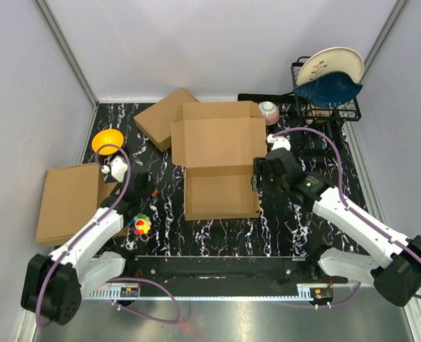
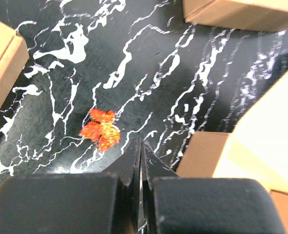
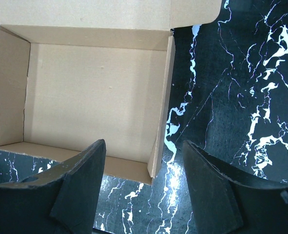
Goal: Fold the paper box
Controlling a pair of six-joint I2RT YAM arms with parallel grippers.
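Note:
The open paper box [image 1: 221,192] sits mid-table, its lid [image 1: 219,142] laid back on the far side. On the marble to the box's left is a small red ornament [image 2: 102,130]; in the left wrist view it lies outside and left of my left gripper. That gripper is shut, its fingertips touching with nothing between them. My right gripper stands open over the box's near right corner, and the side wall [image 3: 164,105] shows between its fingers. Whether the fingers touch the cardboard, I cannot tell.
A closed box [image 1: 160,117] lies behind, and cardboard boxes [image 1: 68,203] stand at the left edge. A yellow bowl [image 1: 107,140], a colourful flower toy [image 1: 141,224], a pink bowl [image 1: 269,112] and a dish rack [image 1: 345,112] are around. The marble right of the paper box is clear.

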